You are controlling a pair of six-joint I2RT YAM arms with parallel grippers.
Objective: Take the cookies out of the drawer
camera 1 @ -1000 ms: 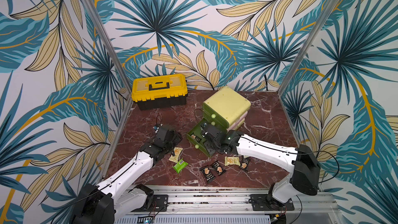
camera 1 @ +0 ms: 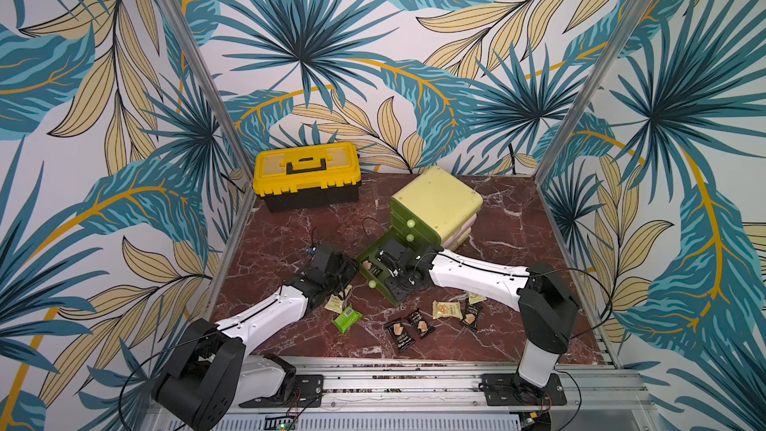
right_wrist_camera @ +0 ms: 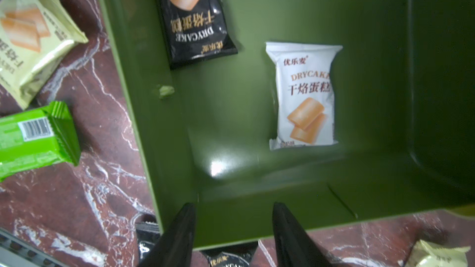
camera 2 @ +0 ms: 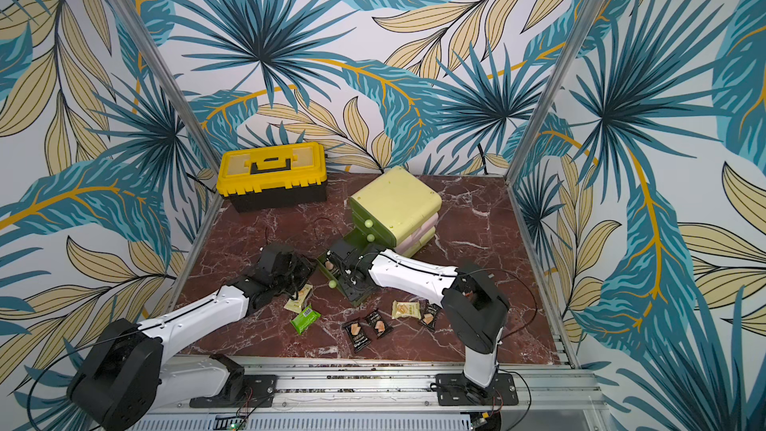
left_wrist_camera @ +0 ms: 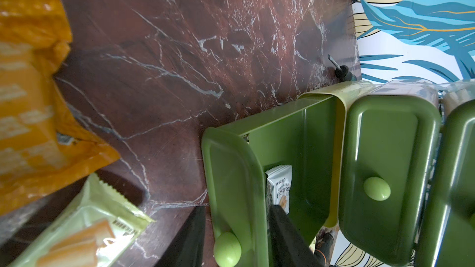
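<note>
The green drawer is pulled out of the cream cabinet. Inside it lie a white cookie packet and a black cookie packet. My right gripper hangs open over the drawer, its fingers near one wall, nothing between them. My left gripper is open just outside the drawer's front, at the round green knob, beside a cream packet.
An orange bag, a green packet and several black and cream packets lie on the table. A yellow toolbox stands at the back left.
My right arm has moved leftward over the drawer, its elbow shifting left and inward. My left arm has moved slightly toward the drawer. The packets outside look unchanged.
</note>
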